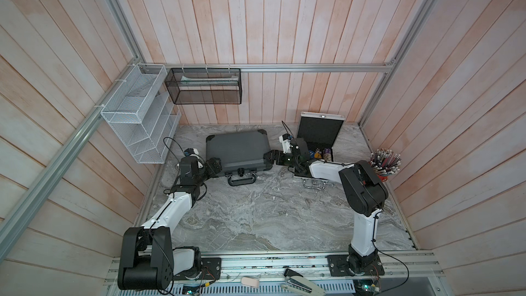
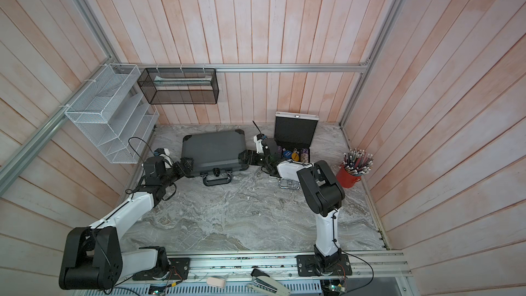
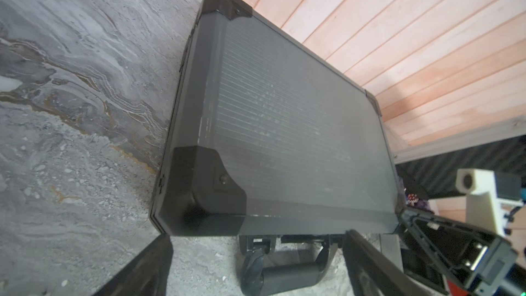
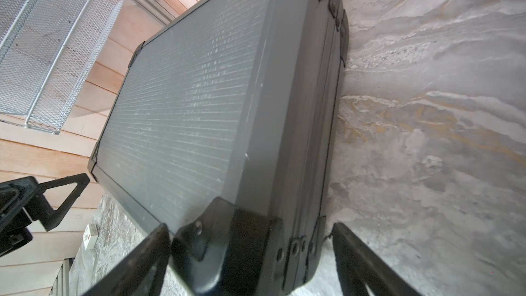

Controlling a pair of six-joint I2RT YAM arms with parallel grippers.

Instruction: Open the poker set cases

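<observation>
A closed dark grey case (image 1: 237,148) with a handle (image 3: 290,274) at its front lies on the marble table. My left gripper (image 1: 212,168) is open at the case's front left corner; in its wrist view the fingers are apart just in front of that corner. My right gripper (image 1: 270,158) is open at the front right corner, which sits between its blurred fingertips in the right wrist view. A second case stands open to the right, its black lid (image 2: 294,130) upright and colourful contents (image 2: 296,154) inside, partly behind my right arm.
A red cup of pens (image 2: 349,177) stands at the right wall. White wire shelves (image 1: 138,131) hang on the left, a black mesh basket (image 1: 203,96) on the back wall. The front middle of the table is clear.
</observation>
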